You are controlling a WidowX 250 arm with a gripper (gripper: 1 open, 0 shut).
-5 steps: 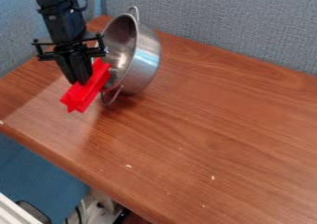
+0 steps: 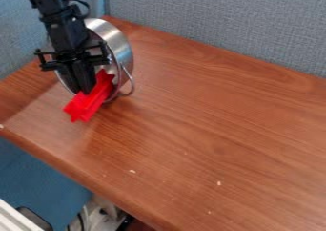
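Note:
My black gripper (image 2: 82, 80) is at the left end of the wooden table, pointing down at a red object (image 2: 90, 101) that lies slanted just below its fingertips; whether the red object is between the fingers is hard to make out. Right behind the gripper and red object is a steel pot (image 2: 112, 42) tipped on its side, partly hidden by the arm, with a thin metal loop at its lower right.
The wooden tabletop (image 2: 216, 149) is clear across the middle and right. Grey-blue padded walls (image 2: 223, 25) stand along the back and left. The table's front edge runs diagonally at lower left.
The pot has turned and shifted left behind the gripper, showing less of its side. The red object and gripper have moved only slightly.

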